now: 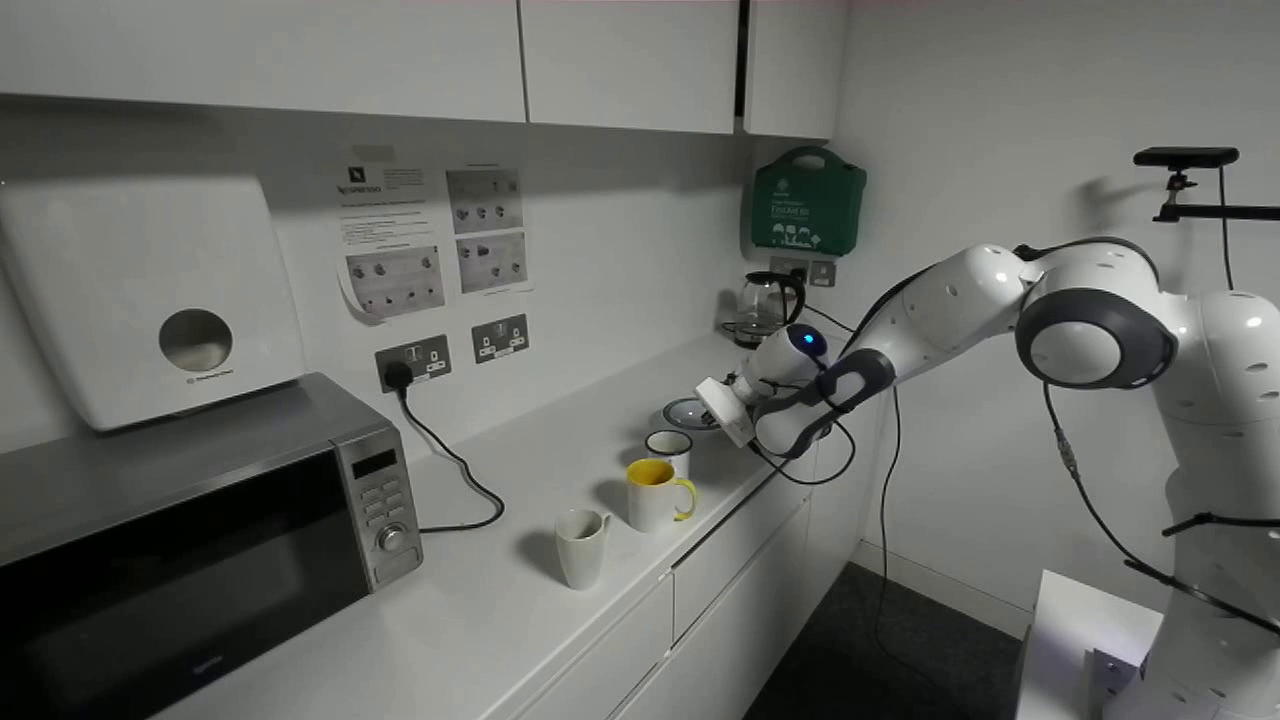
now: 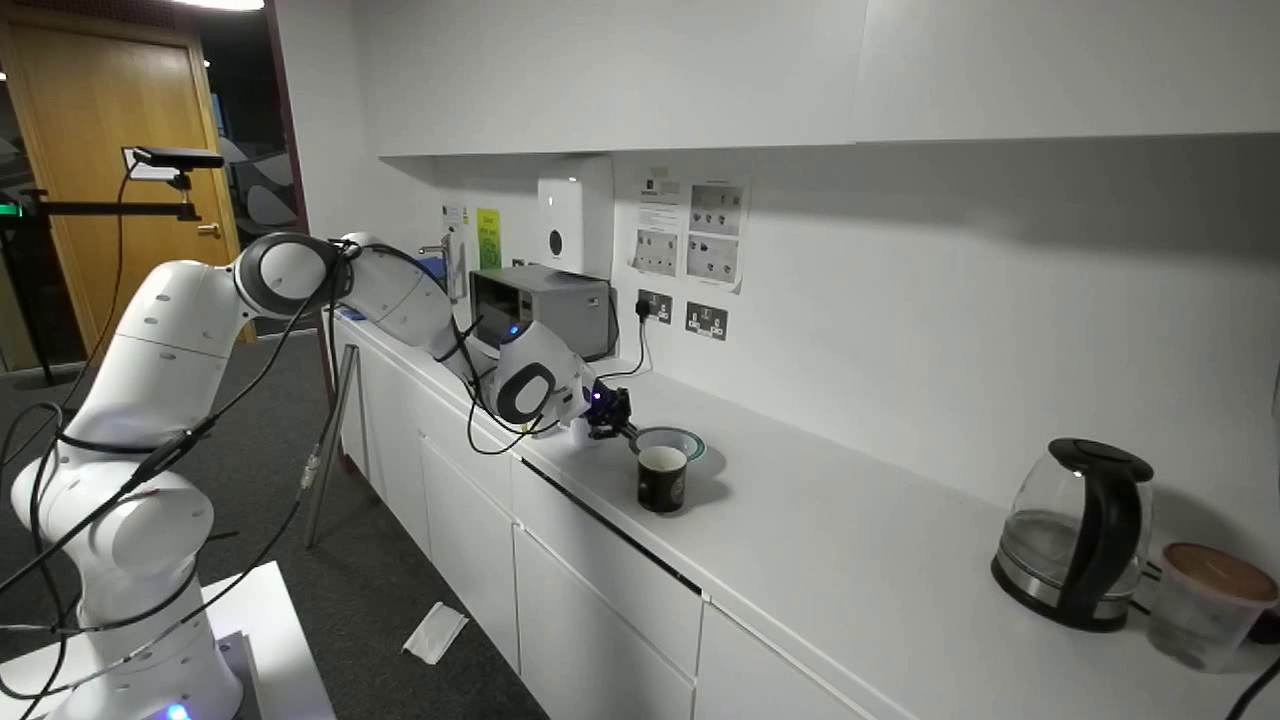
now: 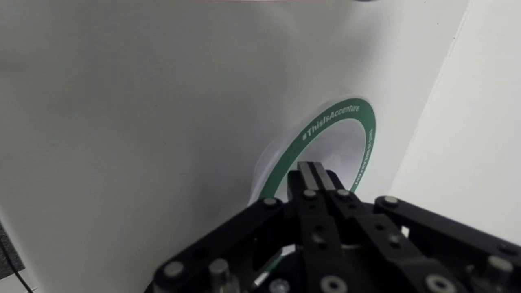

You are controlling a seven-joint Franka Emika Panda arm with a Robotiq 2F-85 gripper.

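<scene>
A white bowl (image 3: 337,146) with a green lettered rim sits at the far end of the mug row, also seen as a pale dish (image 1: 687,414) in exterior view 1. My gripper is shut at its near edge, with the two fingers (image 3: 306,175) close together and their tips over the bowl's inside. The grip on the rim itself is hidden under the gripper. In exterior view 2 the black gripper (image 2: 629,430) meets the bowl (image 2: 686,439) just behind a dark mug (image 2: 662,484).
A white dark-rimmed mug (image 1: 669,446), a yellow-lined mug (image 1: 649,502) and a plain white mug (image 1: 582,552) line the counter towards the microwave (image 1: 192,528). A glass kettle (image 2: 1068,534) and a lidded tub (image 2: 1209,606) stand at the other end, with clear counter between.
</scene>
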